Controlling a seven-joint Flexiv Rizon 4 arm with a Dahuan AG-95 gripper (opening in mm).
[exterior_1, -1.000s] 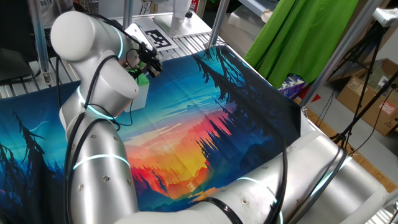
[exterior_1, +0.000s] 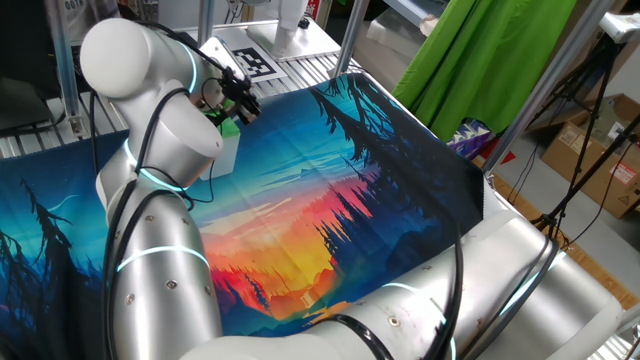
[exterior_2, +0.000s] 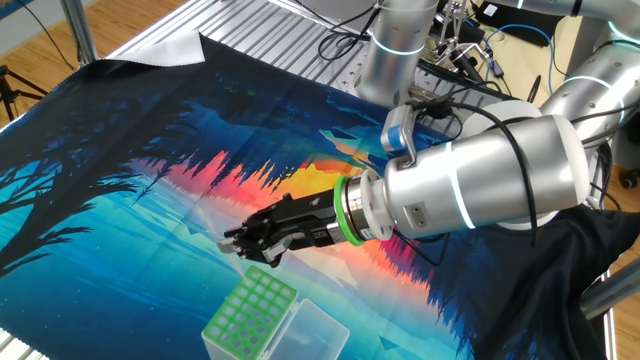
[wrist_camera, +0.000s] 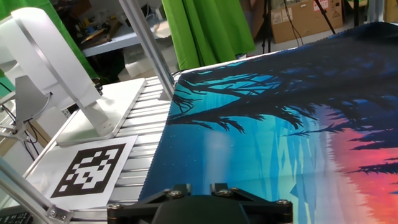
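Note:
My gripper (exterior_2: 236, 243) is held out over the printed cloth, close to a tube rack, in exterior view 2. The rack has a green gridded top (exterior_2: 250, 312) over a pale box, and its cells look empty from here. A clear, open lid (exterior_2: 312, 332) lies along its right side. At the bottom edge of the wrist view, the dark gripper parts show a small gap between two tips, with no object visible there. How far the fingers stand apart is unclear. In exterior view 1 the arm partly hides the pale box (exterior_1: 222, 155).
A colourful landscape cloth (exterior_1: 290, 200) covers most of the table, largely bare. A black-and-white marker (wrist_camera: 91, 170) lies on the slatted surface beside a white monitor stand (wrist_camera: 102, 112). Metal posts (wrist_camera: 146, 43) rise at the table edge, with a green curtain (exterior_1: 485, 75) behind.

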